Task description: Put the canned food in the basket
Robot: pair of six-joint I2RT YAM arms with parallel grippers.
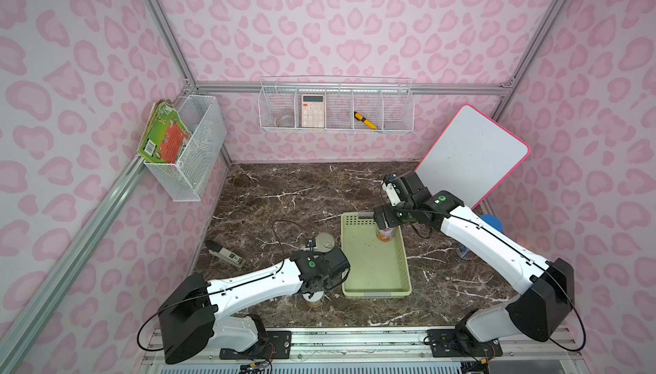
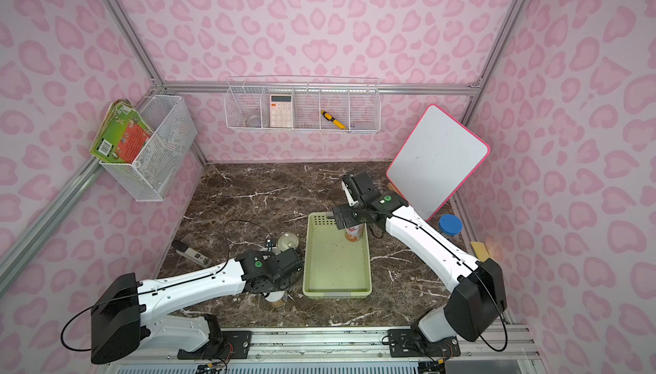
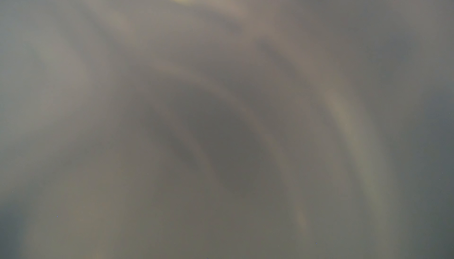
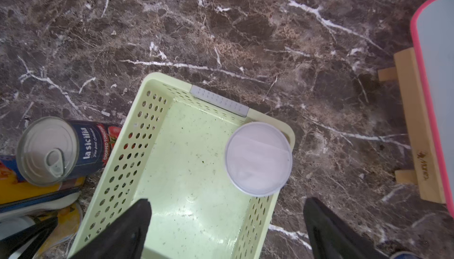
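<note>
In the right wrist view a can with a white lid [image 4: 258, 158] stands inside the pale green basket [image 4: 189, 164], in its far right corner. My right gripper is over the basket, its dark fingers spread wide and apart from the can. A dark blue tomato can [image 4: 52, 151] stands on the table outside the basket's left wall. My left gripper [image 1: 315, 285] is low on the left of the basket, beside a silver can top [image 1: 325, 242] and above a white-lidded can [image 1: 314, 296]. The left wrist view is a grey blur, so the left finger is hidden.
A whiteboard [image 1: 473, 155] on a wooden stand leans at the right, near a blue-lidded container [image 2: 450, 224]. A black-and-white device [image 1: 224, 253] lies at the left. The back of the table is clear.
</note>
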